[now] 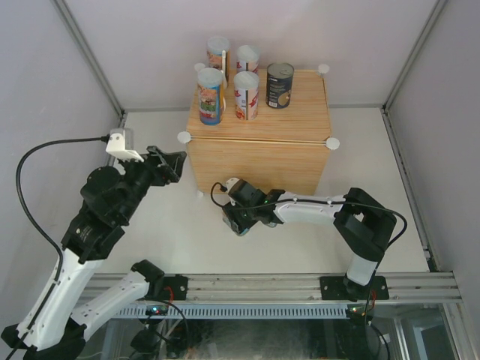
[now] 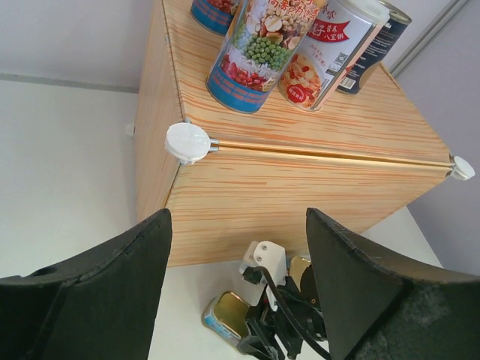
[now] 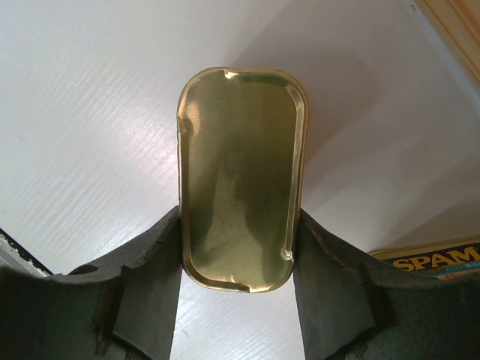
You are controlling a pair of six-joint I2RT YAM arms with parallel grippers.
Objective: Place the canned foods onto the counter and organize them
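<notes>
A gold-topped rectangular can stands on the white surface in front of the wooden shelf. Both fingers of my right gripper press on its long sides near one end, so the gripper is shut on it. In the left wrist view the same can shows its gold lid and a blue side, partly behind the right arm. A second can, labelled SPAM, lies close by at the right edge of the right wrist view. My left gripper stands open and empty, left of the shelf, well above the surface.
On top of the wooden shelf stand several tall cans: a colourful blue-based can, a white can and a dark can in front. White knobs stick out at its corners. White surface is free left and right of the shelf.
</notes>
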